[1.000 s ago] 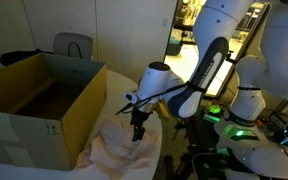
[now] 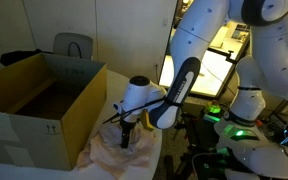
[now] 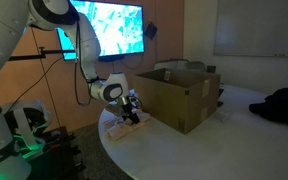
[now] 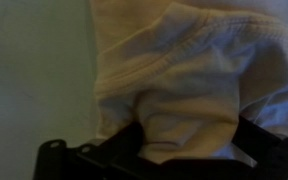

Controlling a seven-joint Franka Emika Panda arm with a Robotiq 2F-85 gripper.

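Observation:
A pale pink cloth lies crumpled on the white table, close to the front of the cardboard box. My gripper is low over the cloth's far part, pointing down at it. In the wrist view, folds of the cloth rise between the two dark fingertips, which stand wide apart, so the gripper is open around a bunched part. In exterior view 2 the cloth shows beneath the gripper near the table's left edge. Whether the fingertips touch the table cannot be seen.
A large open cardboard box stands beside the cloth; its inside looks empty where visible. A chair is behind the table. In exterior view 2, the white table has a dark jacket or bag on the right.
My gripper has come down and moved left onto the cloth, from above its right side. The cloth's upper part now looks more bunched under the fingers; the box has not moved.

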